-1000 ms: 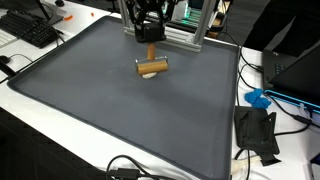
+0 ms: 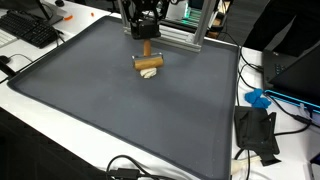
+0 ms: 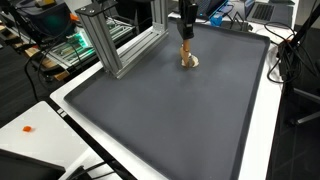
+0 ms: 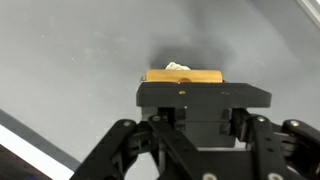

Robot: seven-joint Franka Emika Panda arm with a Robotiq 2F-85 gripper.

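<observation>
A mallet-like wooden tool (image 2: pixel 149 62) with an orange-brown upright handle (image 3: pixel 186 47) and a cylindrical head hangs below my gripper (image 2: pixel 147 38). The gripper is shut on the handle's upper part; the grip itself is mostly hidden by the black hand. In the wrist view the head (image 4: pixel 184 76) shows just beyond the dark gripper parts. A small off-white piece (image 2: pixel 149 73) lies on the table in front of and under the head, and a bit of it (image 4: pixel 177 66) peeks out past the head. Whether head and piece touch, I cannot tell.
The grey table top (image 2: pixel 130 105) is clear at its middle and front. A silver metal-framed rack (image 2: pixel 183 38) stands at the back edge close to the arm. A black object and cables lie at the right edge, with a blue item (image 2: pixel 257 99) beyond them.
The tool has shifted slightly up and to the left in exterior view 1, still in the gripper. More of the off-white piece shows beneath the head.
</observation>
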